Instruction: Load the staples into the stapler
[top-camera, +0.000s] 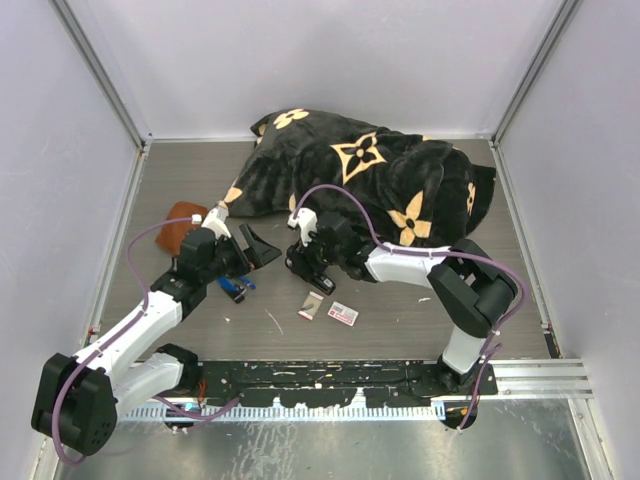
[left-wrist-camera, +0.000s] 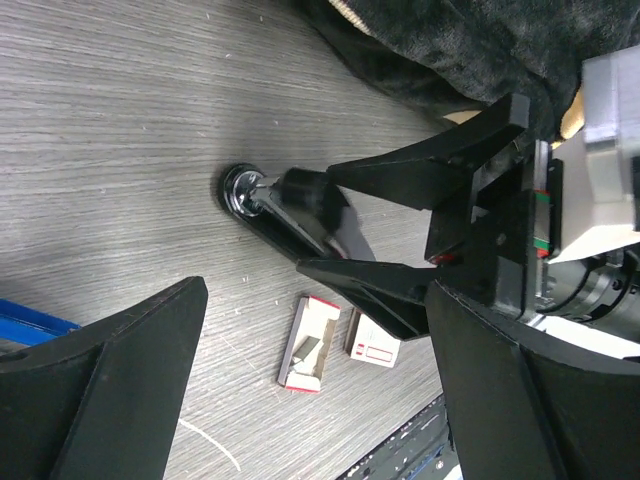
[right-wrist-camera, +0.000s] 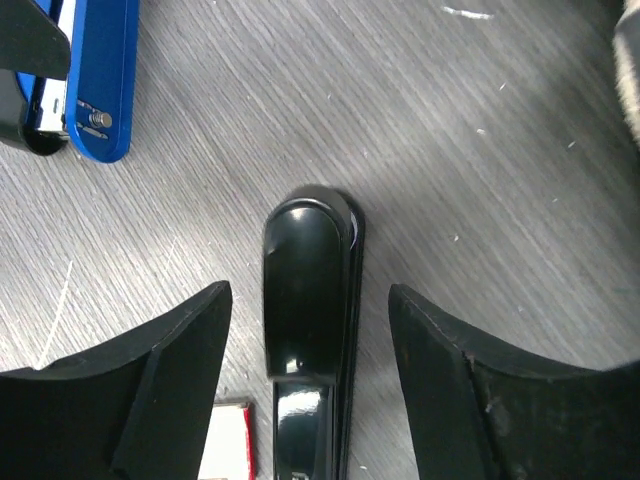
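Observation:
The black stapler (top-camera: 322, 284) lies on the table in the middle; its glossy top (right-wrist-camera: 305, 290) fills the centre of the right wrist view. Silver metal shows at its far end in the left wrist view. My right gripper is part open over it, one finger to each side, with gaps visible between the fingers and the stapler. To the left of it, my left gripper (top-camera: 262, 262) hangs part open and empty. Near the stapler lies an open staple tray (left-wrist-camera: 310, 340) with a short grey strip of staples inside. A closed white-and-red staple box (left-wrist-camera: 373, 341) is beside it.
A blue stapler (top-camera: 232, 289) lies below my left gripper. Behind, a dark flowered blanket (top-camera: 360, 180) is heaped, and a brown pouch (top-camera: 180, 228) rests at the left. Table to the right of the small boxes is bare.

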